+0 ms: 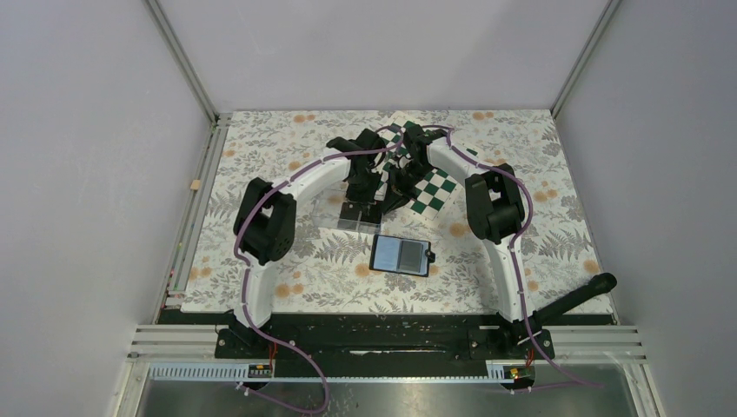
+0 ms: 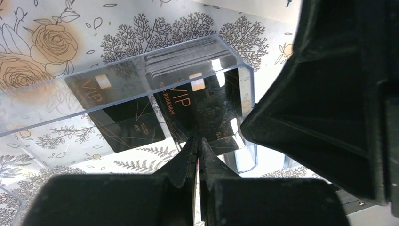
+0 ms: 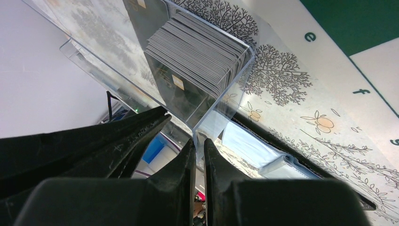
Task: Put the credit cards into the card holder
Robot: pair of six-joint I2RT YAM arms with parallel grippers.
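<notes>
A clear box [image 2: 94, 102] holds black VIP cards [image 2: 197, 110], with a thick stack in its end compartment and a lower pile [image 2: 127, 122] beside it. From the right wrist the grey edges of that stack [image 3: 197, 52] show through the plastic. My left gripper is shut at the front edge of the end stack, with nothing visible between its fingers. Pinched in my right gripper, which is shut, is the box's corner wall. The card holder [image 1: 401, 255] lies open on the table, showing clear sleeves, with both grippers apart from it.
Behind the grippers lies a green-and-white checkered board [image 1: 432, 193]. Both arms are close together over the box. The patterned table [image 1: 330, 282] is clear around the card holder.
</notes>
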